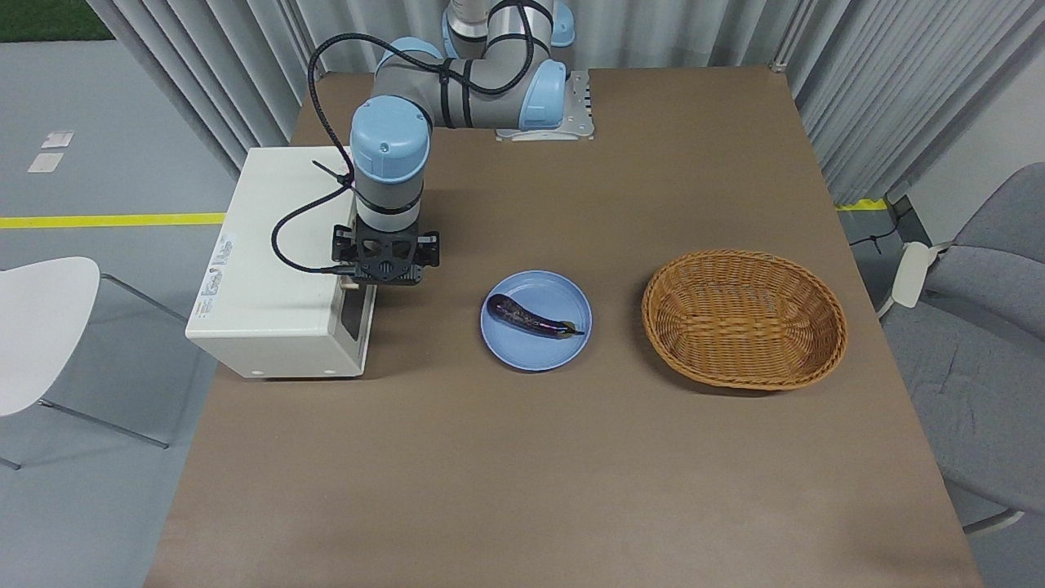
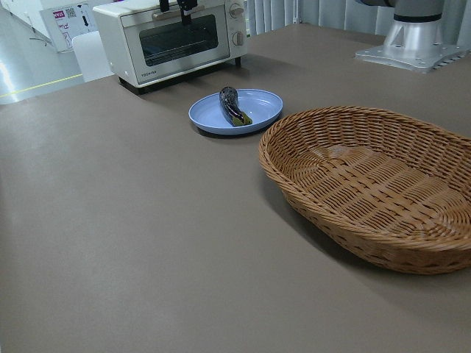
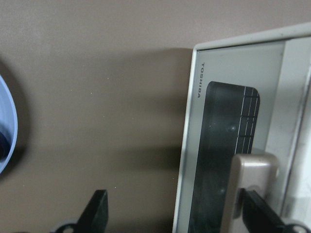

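Note:
The gripper is at the front of the white toaster oven, whose door is closed with dark glass. In the wrist view one finger lies against the oven's handle and the other is apart from it over the tabletop, so the fingers are open. In the camera front view the gripper's housing hangs by the oven's front edge, its fingers hidden beneath. An eggplant lies on a blue plate to the right of the oven.
An empty wicker basket sits right of the plate. The tabletop is clear in front and behind the plate and basket. A white chair stands left of the table, a grey one right.

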